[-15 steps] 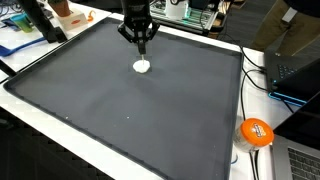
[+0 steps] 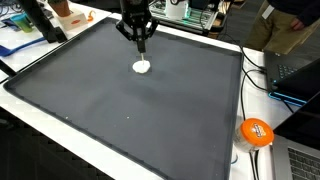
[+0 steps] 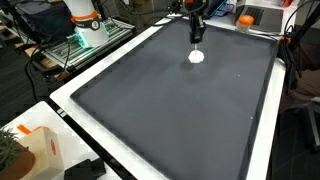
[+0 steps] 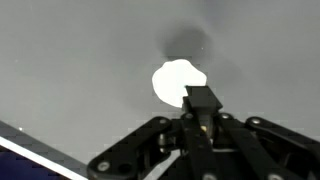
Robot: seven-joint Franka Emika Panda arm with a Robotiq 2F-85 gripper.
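Observation:
A white utensil with a round, flat head (image 2: 141, 67) and a thin stem hangs down from my gripper (image 2: 141, 47), which is shut on the stem. Exterior view 2 has the same white head (image 3: 196, 57) below the gripper (image 3: 196, 40). In the wrist view the head (image 4: 178, 82) shows as a white oval just past the dark fingers (image 4: 203, 98), which hide the stem. A soft shadow lies on the board beside it. Whether the head touches the board or hovers over it, I cannot tell.
The dark grey board (image 2: 120, 110) is bare around the utensil. A white object with an orange top (image 2: 255, 132) stands at its right edge, near a laptop (image 2: 297, 157). Clutter lines the far left in exterior view 1, and a potted plant (image 3: 15, 155) stands outside the board.

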